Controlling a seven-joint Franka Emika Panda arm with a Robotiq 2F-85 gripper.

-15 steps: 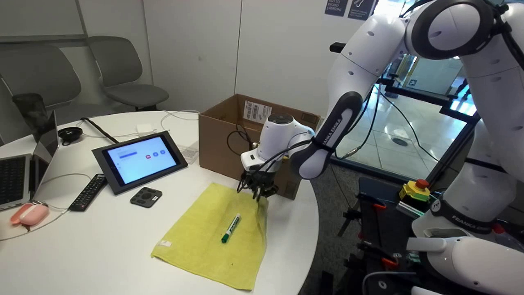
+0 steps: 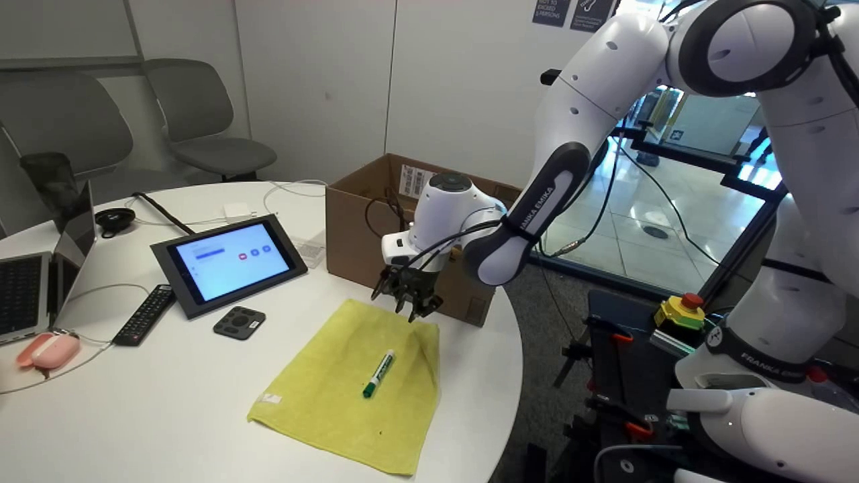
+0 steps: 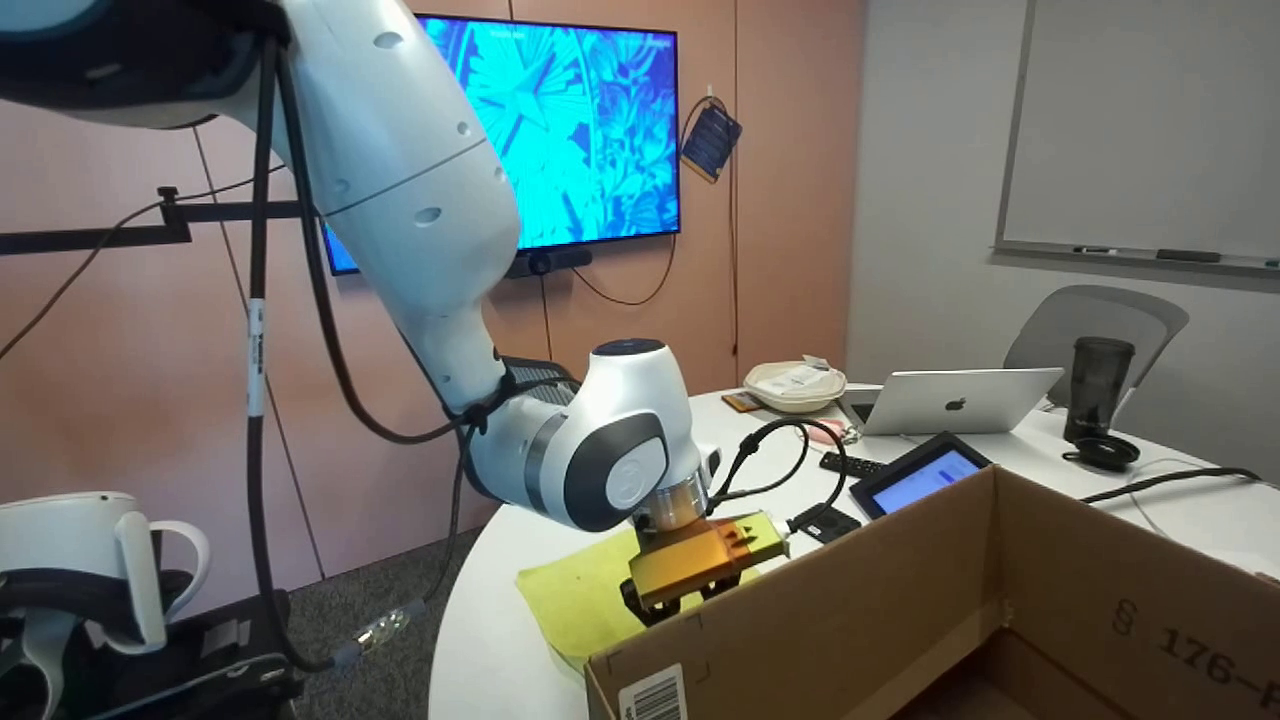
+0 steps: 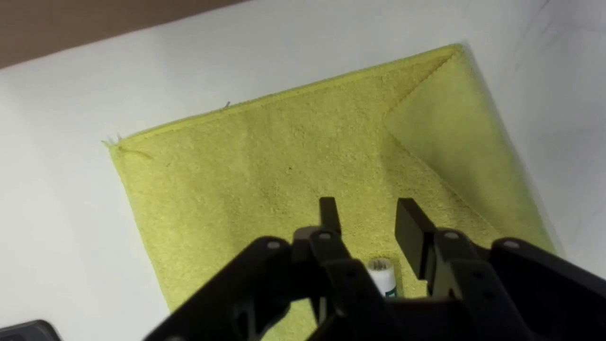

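Observation:
A yellow cloth [image 2: 346,378] lies on the white table, and across it rests a marker [image 2: 378,373] with a green cap. Over the cloth's far edge hangs my gripper [image 2: 398,306], above the surface. From the wrist, the gripper is open, its dark fingers [image 4: 413,233] apart with cloth and the marker's white end visible beneath the gap. The marker's white end [image 4: 381,273] peeks out below and between the fingers; the rest of it is hidden. Along the right side of the cloth [image 4: 255,170] a flap [image 4: 466,136] is folded over onto it.
An open cardboard box [image 2: 354,233] stands close behind the gripper. Left of the cloth are a small black remote [image 2: 239,322], a tablet [image 2: 233,257], a long remote [image 2: 145,314] and a laptop [image 2: 23,294]. Bare table lies in front and left of the cloth.
My gripper has shifted left and slightly up, away from the cloth's far right corner. The right edge of the cloth there has settled a little outward. The marker has stayed in place.

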